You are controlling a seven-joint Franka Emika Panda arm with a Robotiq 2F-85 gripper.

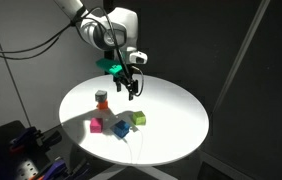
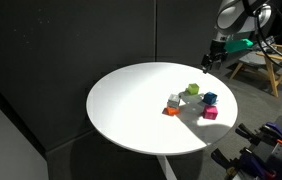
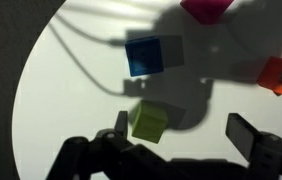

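My gripper hangs open above the round white table, nothing between its fingers. Beneath it, nearer the left finger in the wrist view, lies a green cube point(image 3: 149, 121), which stands on the table in exterior view 1 point(image 1: 138, 118). Close to the green cube is a blue cube point(image 3: 144, 57), with a pink cube point(image 3: 208, 9) beyond it. A grey block point(image 1: 101, 96) appears stacked on an orange block point(image 1: 102, 105); the wrist view cuts off part of this pair at its right edge.
The white table point(image 2: 121, 100) is bare over its far side from the arm. Dark equipment point(image 1: 26, 140) stands on the floor beside the table, and a wooden chair point(image 2: 266, 65) is behind the arm in exterior view 2.
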